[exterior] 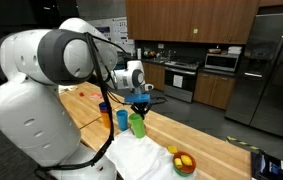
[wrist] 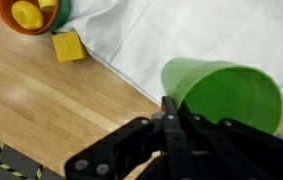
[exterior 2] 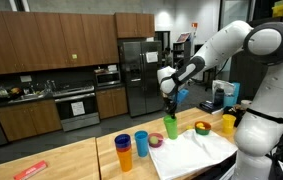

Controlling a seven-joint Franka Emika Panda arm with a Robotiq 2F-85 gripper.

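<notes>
A green cup (wrist: pixel 226 105) is held at its rim by my gripper, which is shut with one finger inside the cup and the other outside. The cup's open mouth faces the wrist camera. In exterior view 1 the green cup (exterior: pixel 137 126) hangs under the gripper (exterior: pixel 139 111) near the far part of a white cloth (exterior: pixel 141 155). Exterior view 2 has the green cup (exterior 2: pixel 171 128) upright below the arm. Whether its base touches the cloth or the table, I cannot tell.
Blue cups (exterior: pixel 122 119) and an orange cup (exterior: pixel 106 118) stand to the left of the green cup in exterior view 1. A bowl (exterior: pixel 185 170) with yellow pieces sits nearer the camera, a yellow block (wrist: pixel 69 47) beside it. Bare wood lies right of the cloth there.
</notes>
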